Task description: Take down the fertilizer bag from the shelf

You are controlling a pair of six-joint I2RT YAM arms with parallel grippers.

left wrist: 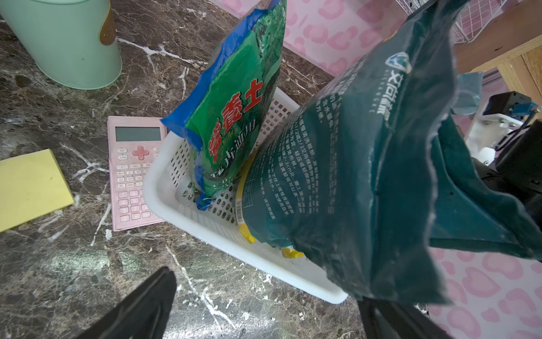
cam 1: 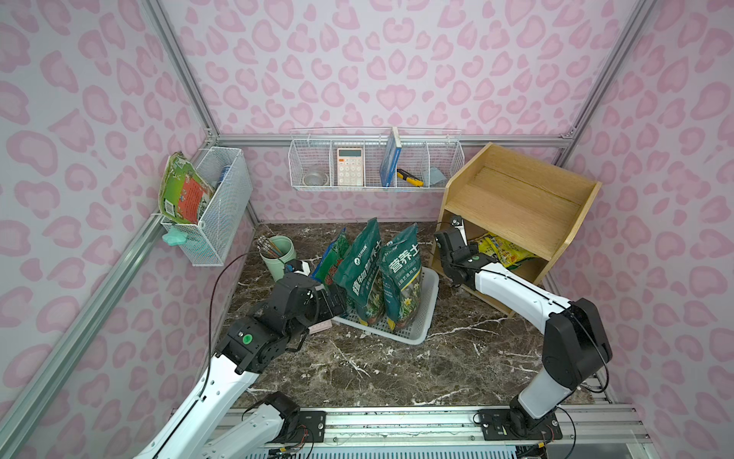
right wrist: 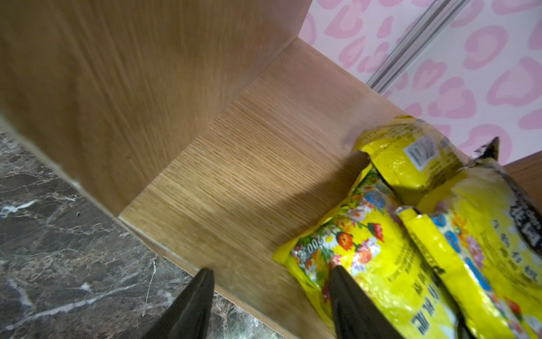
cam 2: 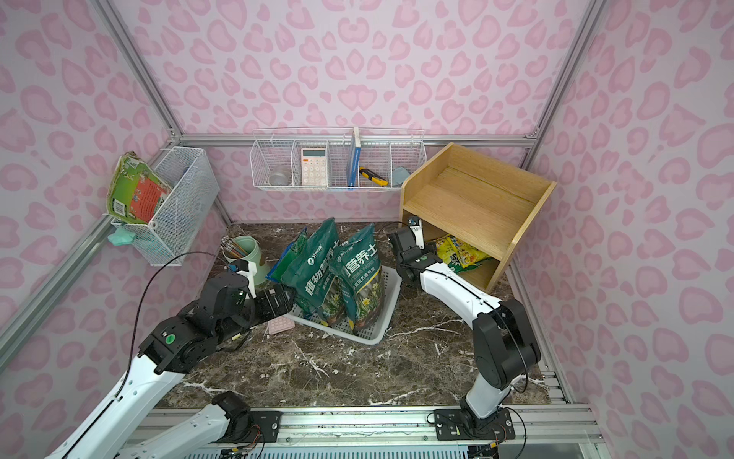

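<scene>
Two yellow, flower-printed bags lie on the wooden cabinet's lower shelf (right wrist: 225, 186): one flat bag (right wrist: 350, 243), and another bag (right wrist: 485, 220) at its right. The top left view shows only part of the yellow bags (cam 1: 500, 248), below the upper board. My right gripper is at the lower shelf's front edge, open, its fingers apart and nothing between them; one finger overlaps the flat bag in view, and contact cannot be told. My left gripper stands open left of the basket, one finger near a large teal bag (left wrist: 338, 158).
A white basket (cam 1: 425, 321) in the middle holds teal soil bags and a green, blue-edged bag (left wrist: 231, 107). Left of it are a pink calculator (left wrist: 132, 175), a yellow note pad (left wrist: 34, 186) and a mint cup (left wrist: 67, 39). The front counter is clear.
</scene>
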